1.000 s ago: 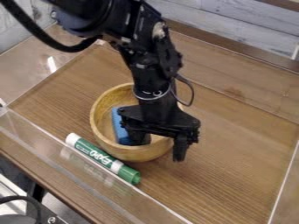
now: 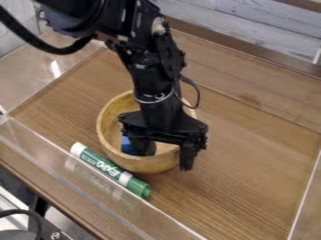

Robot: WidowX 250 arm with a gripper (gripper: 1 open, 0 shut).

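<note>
My black gripper (image 2: 163, 141) hangs over a light wooden bowl (image 2: 111, 120), its fingers down at the bowl and its front rim, open. A blue object (image 2: 127, 145) sits inside the bowl, mostly hidden behind the gripper. A green and white marker (image 2: 111, 169) lies on the wooden table just in front of the bowl, at lower left.
The wooden tabletop (image 2: 245, 178) is clear to the right and behind. A clear plastic edge runs along the lower left, with a black cable at the bottom left corner. White rails border the back.
The gripper has shifted slightly to the left, covering more of the blue object. The bowl and marker look unmoved.
</note>
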